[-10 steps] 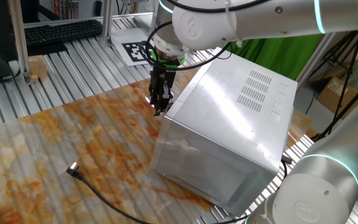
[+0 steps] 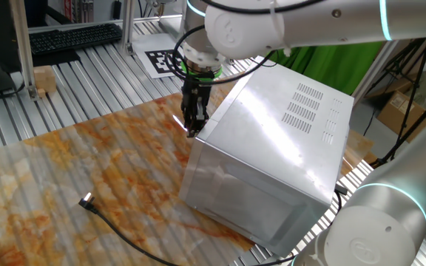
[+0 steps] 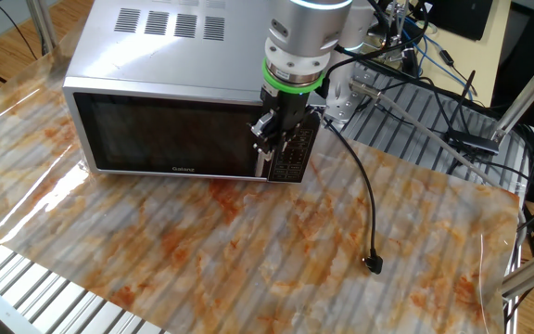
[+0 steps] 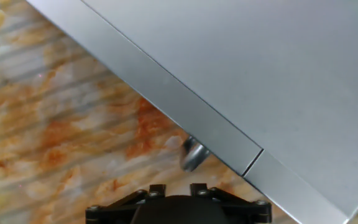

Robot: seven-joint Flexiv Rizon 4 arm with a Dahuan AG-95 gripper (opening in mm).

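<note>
A silver microwave [image 2: 272,118] stands on the marbled sheet. Its dark door [image 3: 174,134] is closed, with a vertical metal handle [image 4: 194,155] beside the control panel [image 3: 292,153]. My gripper [image 3: 267,137] points down in front of the door, close to the handle. In the wrist view, the two fingertips of the gripper are apart, and the handle's end shows just beyond them. Nothing is visibly held. Whether a finger touches the handle or door cannot be told, as the gripper partly covers the handle in exterior view 2.
A black power cord with a plug [image 3: 372,263] lies loose on the marbled sheet [image 3: 248,250] beside the microwave. Open sheet stretches in front of the door. A keyboard [image 2: 76,38] and a small wooden block [image 2: 44,77] sit farther back on the slatted table.
My gripper has shifted very slightly to the right in exterior view 1, along the microwave's front edge. The microwave and the cord have stayed in place.
</note>
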